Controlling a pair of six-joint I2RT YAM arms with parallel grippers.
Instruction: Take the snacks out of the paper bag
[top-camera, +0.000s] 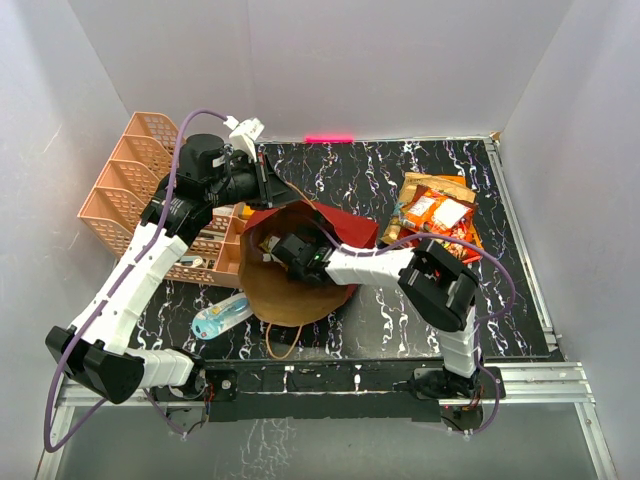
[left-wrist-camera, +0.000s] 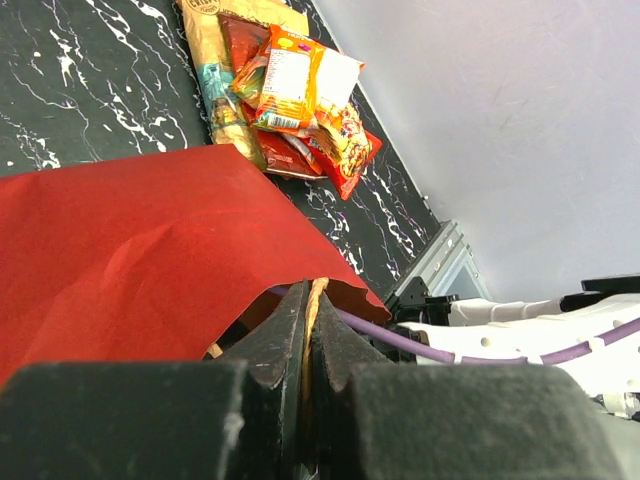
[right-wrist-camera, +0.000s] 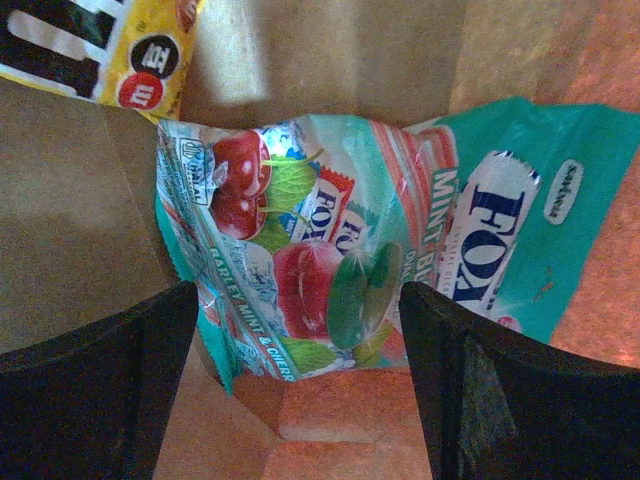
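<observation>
The red and brown paper bag (top-camera: 262, 293) lies tipped with its mouth spread toward the table's front. My left gripper is shut on the bag's thin twisted handle (left-wrist-camera: 318, 290), at the bag's upper edge. Inside the bag, my right gripper stands open. Between and beyond its fingers lies a green Fox's candy pack (right-wrist-camera: 310, 250), not gripped. A yellow and brown M&M's pack (right-wrist-camera: 130, 50) rests in the bag's corner, at the upper left of the right wrist view.
Several snack packs (top-camera: 435, 215) are heaped on the marble table at the right. An orange divided rack (top-camera: 125, 190) stands at the left, with a light blue pack (top-camera: 221, 316) in front of it. Table at the back centre is bare.
</observation>
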